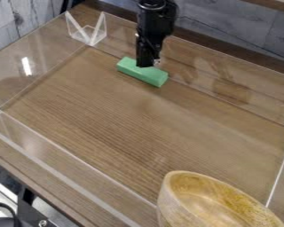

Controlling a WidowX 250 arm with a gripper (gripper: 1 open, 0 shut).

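Note:
My gripper [149,55] hangs at the top centre of the camera view, shut, just above a green rectangular block [139,74] that lies flat on the wooden table [121,133]. I see nothing between the fingers, though they are small and dark. Whether they touch the block I cannot tell.
A large yellow bowl or container [216,206] sits at the bottom right. A clear plastic or wire holder [88,28] stands at the back left. The middle and left of the table are bare. A dark wall runs along the back.

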